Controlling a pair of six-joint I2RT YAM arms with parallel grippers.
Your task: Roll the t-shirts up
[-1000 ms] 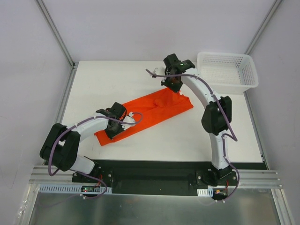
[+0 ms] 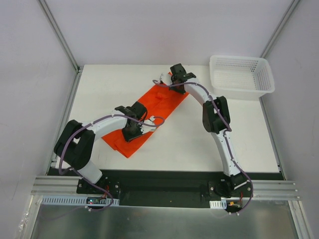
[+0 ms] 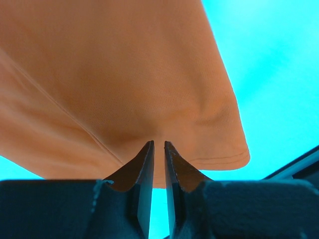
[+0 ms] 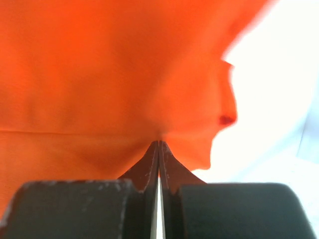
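Observation:
An orange-red t-shirt (image 2: 166,105) lies as a long folded strip, slanting from the front left to the back right of the white table. Over its front end is my left gripper (image 2: 130,138). In the left wrist view, a narrow gap parts the left fingertips (image 3: 149,149), with cloth behind and none visibly pinched. My right gripper (image 2: 178,90) is at the strip's back end. Its fingertips (image 4: 153,154) meet at a fold of the shirt (image 4: 99,99) in the right wrist view, seemingly on a thin pinch of cloth. The arms hide parts of both ends.
An empty white basket (image 2: 241,57) stands at the table's back right corner, close to the right arm. Bare table (image 2: 199,149) lies to the front right of the shirt, and more at the back left.
The shirt's strip has turned steeper: its back end moved back and left along with my right gripper, which had come down onto it. My left gripper and the front end shifted right.

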